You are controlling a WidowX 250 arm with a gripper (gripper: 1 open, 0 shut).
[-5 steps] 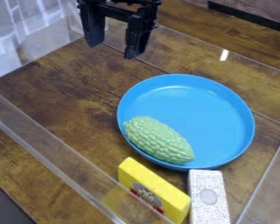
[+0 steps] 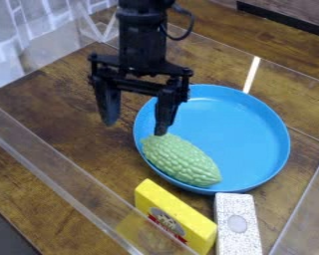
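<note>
My black gripper (image 2: 136, 114) hangs open in the upper middle of the camera view, its two fingers spread over the left rim of a blue plate (image 2: 247, 129) and the wood beside it. A green bumpy vegetable-like object (image 2: 179, 161) lies on the lower part of the plate, just below the right finger. I cannot tell how high the fingers are above it.
A yellow box (image 2: 173, 212) and a white speckled block (image 2: 237, 224) lie below the plate. The wooden table (image 2: 56, 139) is bare at the left. Clear walls edge the workspace.
My gripper has come forward and down the view, from near the top edge to beside the plate and closer to the green object. The objects have not moved.
</note>
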